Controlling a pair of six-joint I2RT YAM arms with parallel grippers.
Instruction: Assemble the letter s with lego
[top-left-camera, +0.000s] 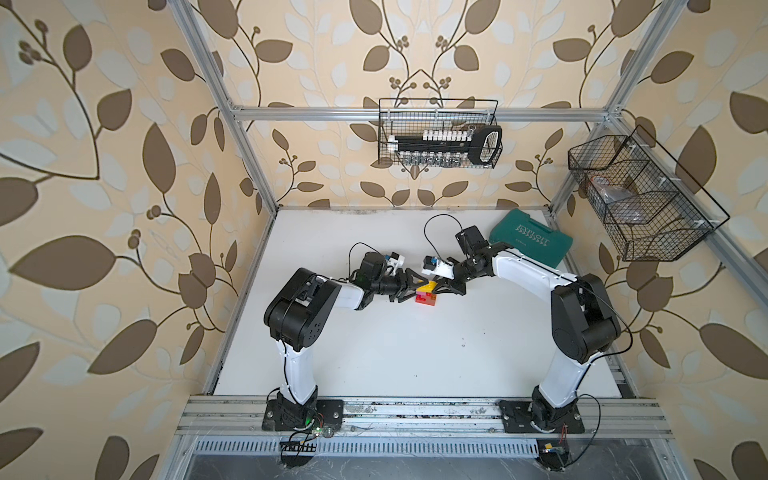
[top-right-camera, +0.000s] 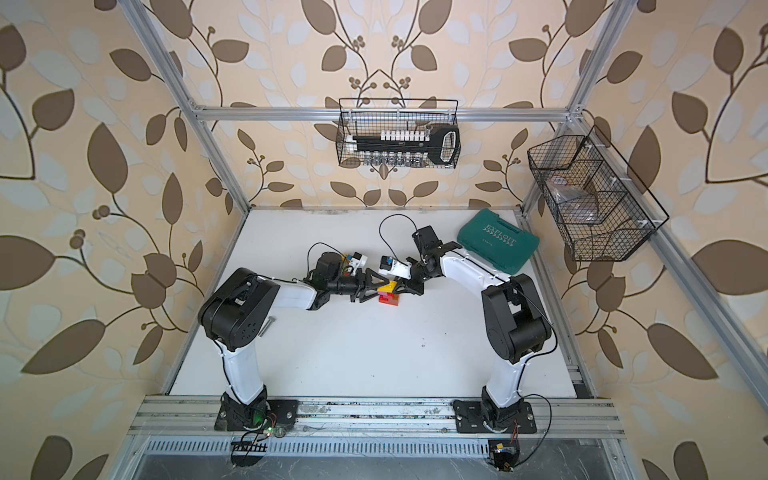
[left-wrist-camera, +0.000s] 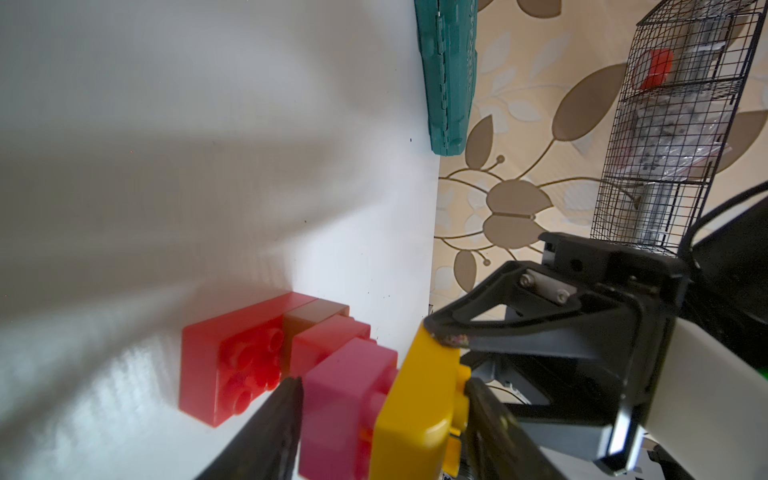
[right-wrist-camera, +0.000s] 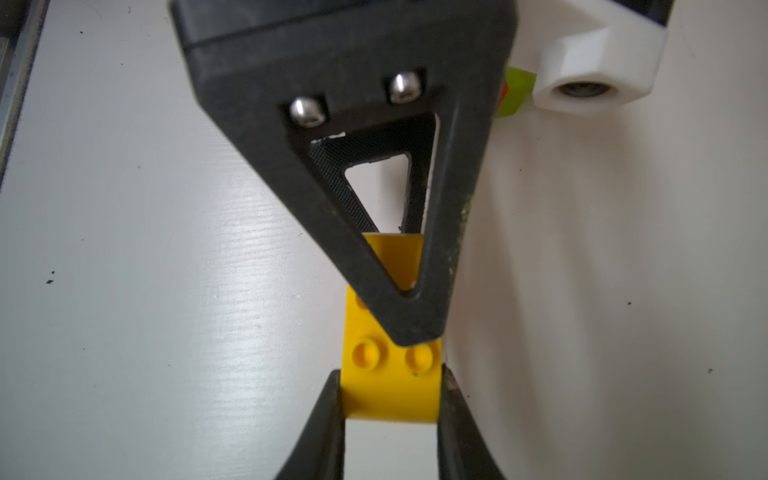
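In the left wrist view a yellow brick (left-wrist-camera: 416, 400) lies studs-out against a pink brick (left-wrist-camera: 344, 404), joined to a stack with red bricks (left-wrist-camera: 232, 356) and a brownish brick (left-wrist-camera: 308, 316). My left gripper has its fingers on either side of the pink and yellow bricks, close against them; whether they press on them I cannot tell. My right gripper is shut on the yellow brick's end, a finger at each side. One finger of the left gripper covers part of that brick's studs in the right wrist view.
A green case (top-left-camera: 531, 238) lies at the back right of the white table (top-left-camera: 360, 352). Both grippers meet closely at mid-table, with little room between them. The table's front is clear. Wire baskets (top-left-camera: 438, 134) hang above the back edge.
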